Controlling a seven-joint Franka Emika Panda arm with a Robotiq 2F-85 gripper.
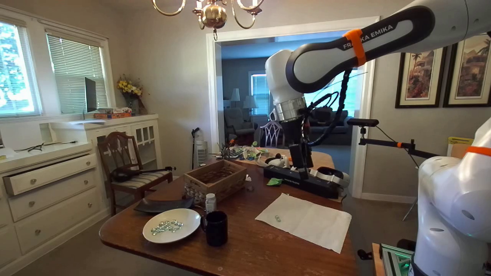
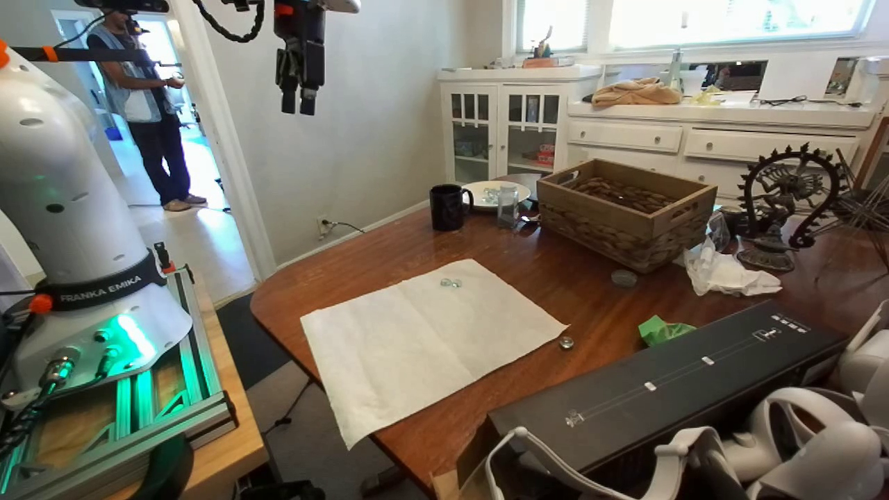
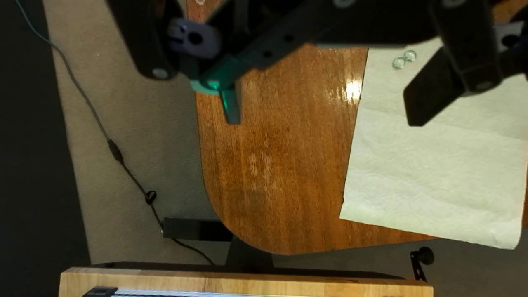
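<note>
My gripper hangs high over the table, its fingers spread wide with nothing between them; in exterior view 2 the gripper points downward. Two clear glass beads lie close together on a white paper sheet. Exterior view 2 shows these beads near one edge of the sheet. In exterior view 1, a white plate holds several similar beads. Beside it stand a black mug and a small clear jar.
A wooden basket stands past the sheet. One round clear piece lies off the sheet's corner, near a long black box and a green scrap. White headsets crowd the box's far side. Bare wood surrounds much of the sheet.
</note>
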